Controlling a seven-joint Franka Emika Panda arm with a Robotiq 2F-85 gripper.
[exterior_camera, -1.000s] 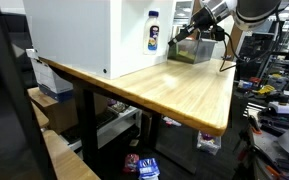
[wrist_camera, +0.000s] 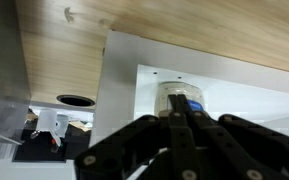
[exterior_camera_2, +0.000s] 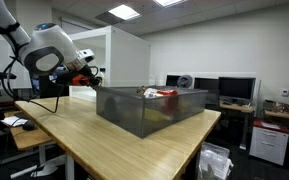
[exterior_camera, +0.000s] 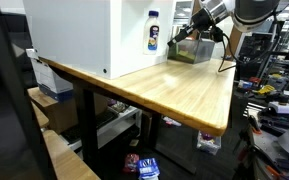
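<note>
My gripper [exterior_camera: 175,41] hangs above the wooden table, with the arm reaching in from the right in exterior view 1. In exterior view 2 the gripper [exterior_camera_2: 100,77] is beside the near end of the grey bin [exterior_camera_2: 142,112]. No object shows between its fingers, and it is shut. A bottle with a blue label [exterior_camera: 151,33] stands upright by the white panel, left of the gripper in exterior view 1. Part of a pale, rounded thing with blue [wrist_camera: 181,98] shows beyond the dark fingers in the wrist view; the fingers hide the rest.
A tall white enclosure [exterior_camera: 82,38] takes up the table's far left in exterior view 1. Several things lie inside the grey bin. The wooden tabletop [exterior_camera: 174,85] is clear in front. A round dark hole [wrist_camera: 76,101] shows in the wrist view.
</note>
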